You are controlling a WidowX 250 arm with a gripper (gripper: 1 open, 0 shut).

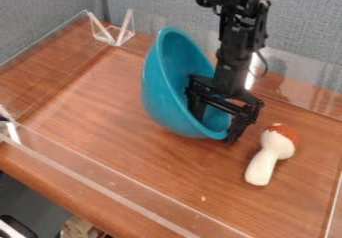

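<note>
My black gripper (pixel 225 107) reaches down from the top into a teal bowl (pixel 171 77), which stands tilted on its side near the middle of the wooden table. The fingers are at the bowl's right, lower part; whether they grip its rim or are open cannot be told.
A white toy mushroom with a red-orange cap (pixel 273 149) lies to the right of the bowl. A clear plastic corner piece stands at the back left. The left and front of the wooden table (pixel 94 122) are clear. Grey padded walls line the back.
</note>
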